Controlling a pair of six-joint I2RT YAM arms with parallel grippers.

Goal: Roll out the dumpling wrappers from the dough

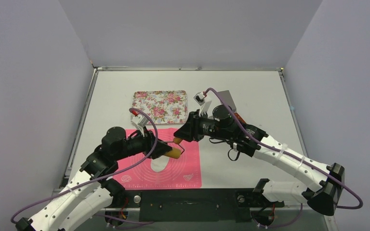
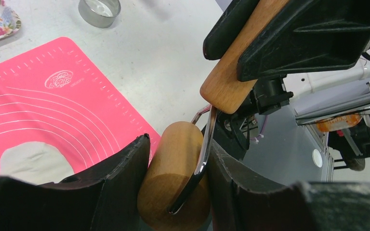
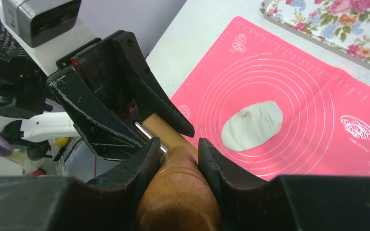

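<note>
A wooden dough roller with a metal frame is held over the pink mat (image 1: 191,175). My right gripper (image 1: 179,135) is shut on its handle, seen at the bottom of the right wrist view. My left gripper (image 1: 162,151) is around the roller's cylinder (image 2: 173,168); whether its fingers grip it firmly is unclear. A flattened, irregular oval of white dough (image 3: 252,126) lies in the mat's rings, partly hidden by the left gripper in the top view.
A floral tray (image 1: 159,103) lies behind the mat. A grey-bladed cleaver (image 1: 225,97) lies at the back right, partly behind the right arm. A metal ring cutter (image 2: 99,17) stands on the white table. The table's right front is clear.
</note>
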